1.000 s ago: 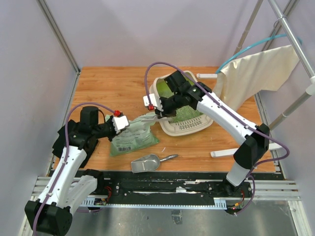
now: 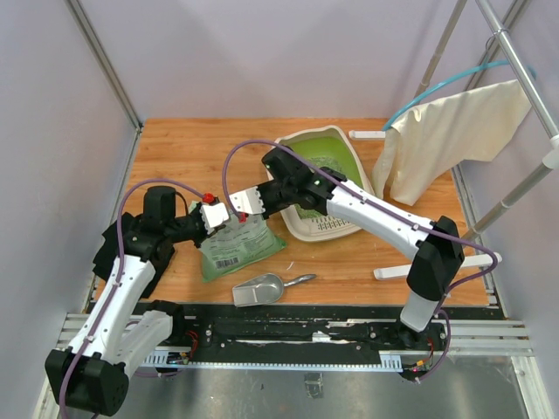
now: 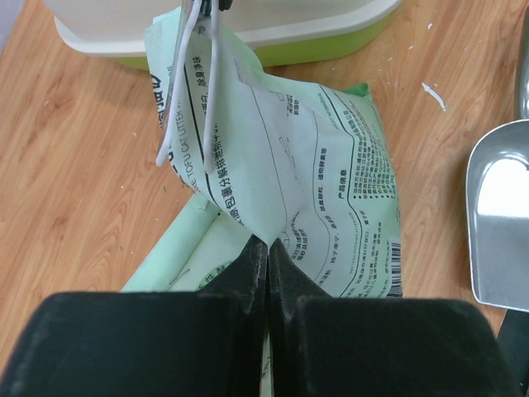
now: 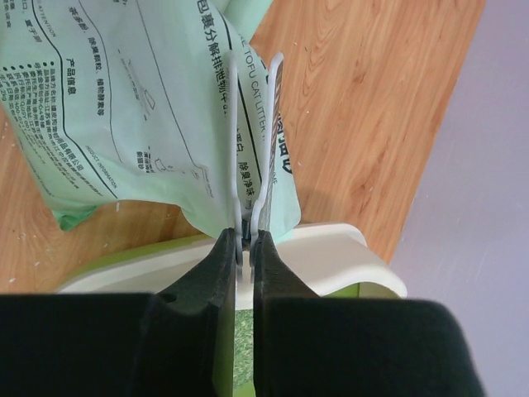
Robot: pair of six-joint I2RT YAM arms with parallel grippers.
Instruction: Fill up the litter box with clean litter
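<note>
The pale green litter bag (image 2: 246, 247) lies left of the litter box, and its film gathers to a point at my left gripper, which is shut on it. Close by, my right gripper is shut on a thin white two-pronged tool (image 4: 234, 132). Its prongs reach over the printed bag (image 4: 107, 107), spread apart at the tips; whether film lies between them I cannot tell. The cream and green litter box (image 2: 319, 229) is partly under my right arm. Green granules (image 4: 243, 343) show inside it.
A metal scoop (image 2: 259, 290) lies in front of the bag. At the back right hangs a cream cloth (image 2: 437, 140) on a frame. A black item (image 2: 109, 253) lies at the left edge. Bare wooden table (image 2: 210, 144) shows behind the bag.
My right gripper has moved left, toward the left gripper, carrying the white tool over the bag. The left arm has stayed in place, and the bag has shifted slightly.
</note>
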